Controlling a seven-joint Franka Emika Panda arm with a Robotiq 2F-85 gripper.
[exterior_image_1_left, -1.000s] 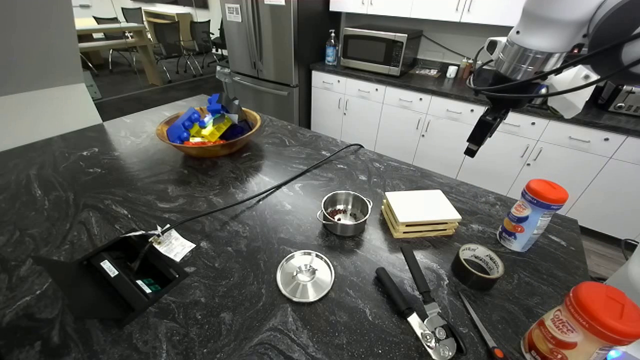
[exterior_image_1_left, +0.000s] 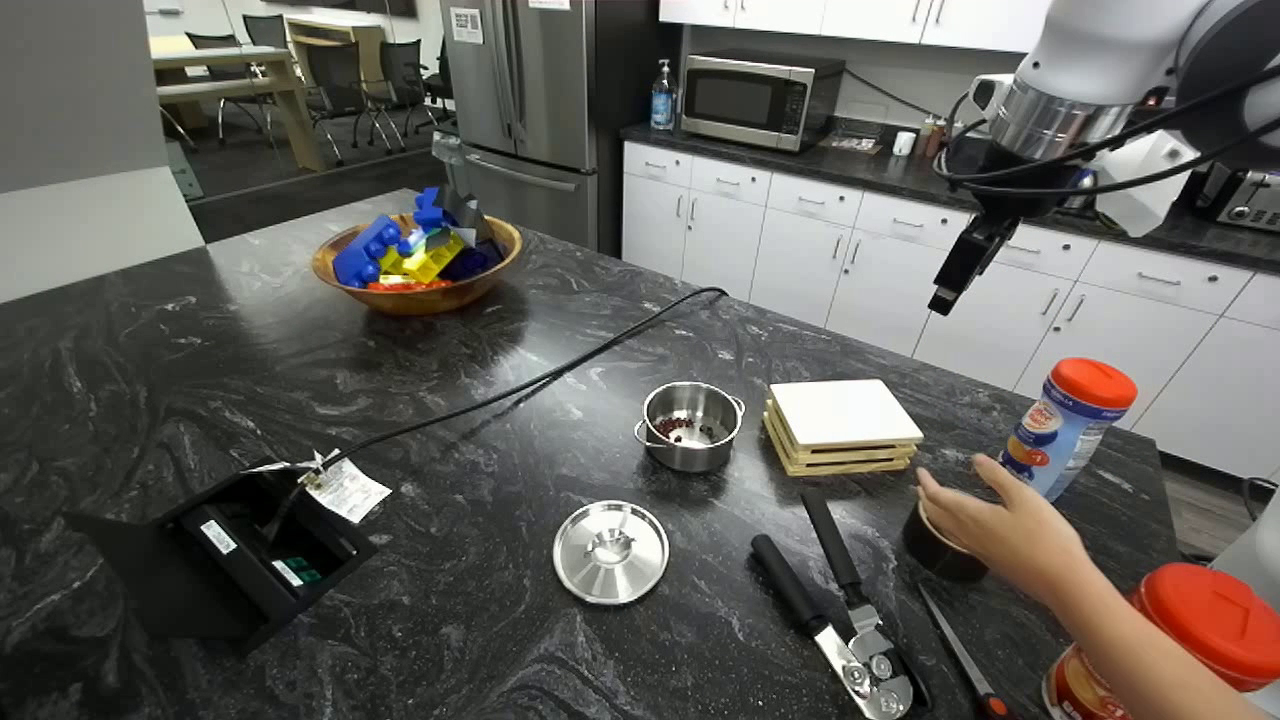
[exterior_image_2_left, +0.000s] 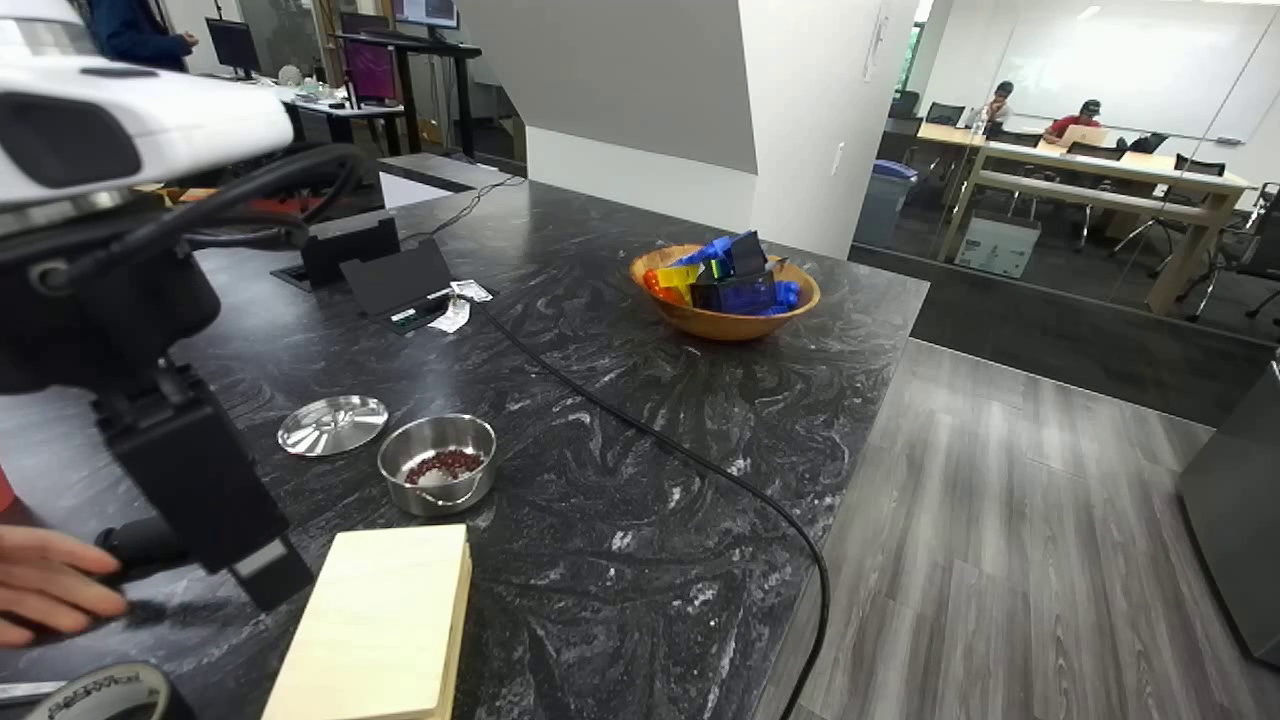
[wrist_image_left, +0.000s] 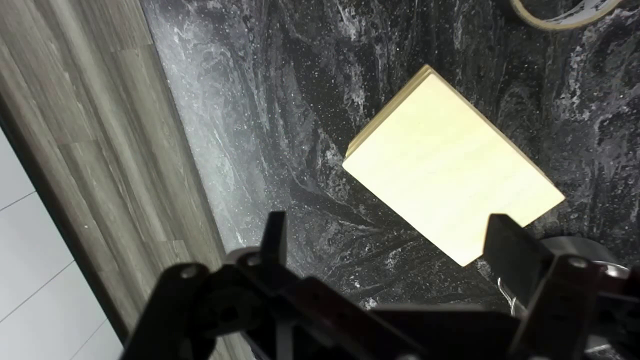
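My gripper is open, its two dark fingers (wrist_image_left: 274, 237) wide apart with nothing between them. In exterior view 1 the gripper (exterior_image_1_left: 948, 295) hangs in the air above the counter's far side. A stack of pale wooden boards (exterior_image_1_left: 845, 414) lies below it; the top board (wrist_image_left: 453, 162) fills the middle of the wrist view. Beside the stack stands a small steel pot (exterior_image_2_left: 439, 466) with dark red beans inside, uncovered. Its steel lid (exterior_image_1_left: 611, 552) lies flat on the counter, apart from the pot.
A person's hand (exterior_image_1_left: 1014, 528) reaches over the tape roll (exterior_image_1_left: 939, 554). Near it are a can opener (exterior_image_1_left: 846, 648), scissors (exterior_image_1_left: 960, 648) and two creamer bottles, one blue (exterior_image_1_left: 1065, 432). A bowl of blocks (exterior_image_1_left: 420, 300) and a cable (exterior_image_1_left: 540, 382) lie farther off.
A person's hand has come in from the right and now covers most of the tape roll. My arm and gripper look unmoved, as do the pot, lid and boards.
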